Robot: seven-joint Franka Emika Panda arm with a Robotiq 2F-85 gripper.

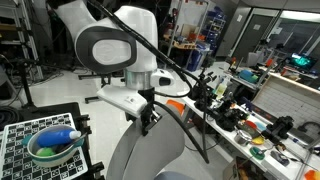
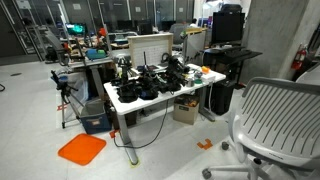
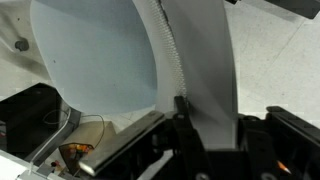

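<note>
A light grey chair has its backrest [image 1: 150, 152] beneath the white arm, with my gripper [image 1: 146, 124] shut on the top edge. In the wrist view the backrest [image 3: 200, 65] runs down between the dark fingers of my gripper, which hide part of its edge. The rounded seat [image 3: 90, 50] shows to the left there. Only a sliver of the seat [image 1: 183, 175] is visible at the bottom of the first exterior view. A light grey slatted chair [image 2: 280, 125] stands at the right of the second exterior view; no gripper appears there.
A grey-green bowl [image 1: 55, 146] holding colourful items sits left of the arm, on a black-and-white checkered board. Behind the chair, a long white table [image 1: 285, 160] carries tools and clutter. In the second exterior view, open floor [image 2: 45, 150] lies left of the table.
</note>
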